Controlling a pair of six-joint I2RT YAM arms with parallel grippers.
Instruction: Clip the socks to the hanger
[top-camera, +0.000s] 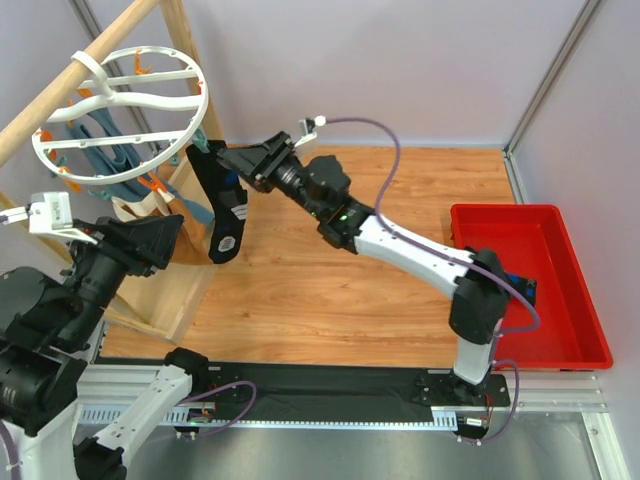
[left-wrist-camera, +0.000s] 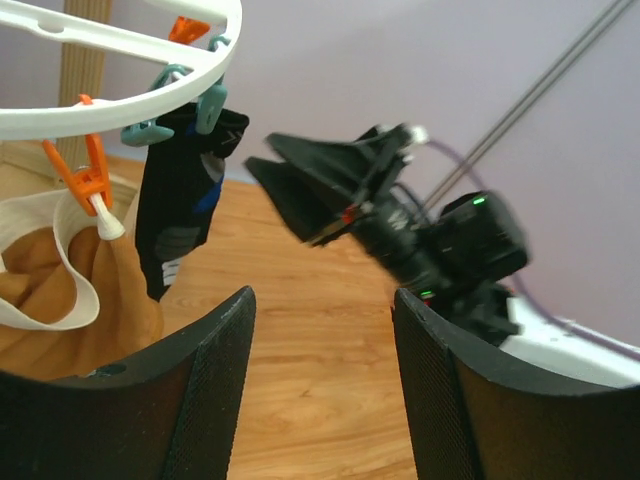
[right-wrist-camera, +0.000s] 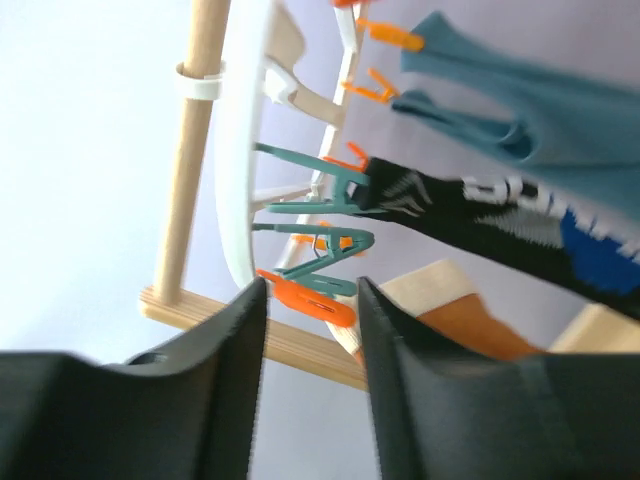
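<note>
A black sock (top-camera: 226, 205) with grey and blue patches hangs from teal clips (left-wrist-camera: 210, 108) on the white round hanger (top-camera: 120, 180). My right gripper (top-camera: 228, 158) is just right of the sock's top in the top view, its fingers parted. In the right wrist view nothing lies between its fingers; the sock (right-wrist-camera: 470, 210) is beyond them. At lower left in the top view is my left gripper (top-camera: 165, 243); in the left wrist view its fingers (left-wrist-camera: 222, 375) stand apart, empty. Another dark sock (top-camera: 520, 288) lies in the red bin, partly hidden by the right arm.
Blue cloth (top-camera: 118, 160) and a brown piece with a white strap (left-wrist-camera: 75, 295) also hang from the hanger. A wooden stand (top-camera: 45, 85) carries it. The red bin (top-camera: 575, 285) stands at right. Bare wooden table (top-camera: 400, 180) lies between.
</note>
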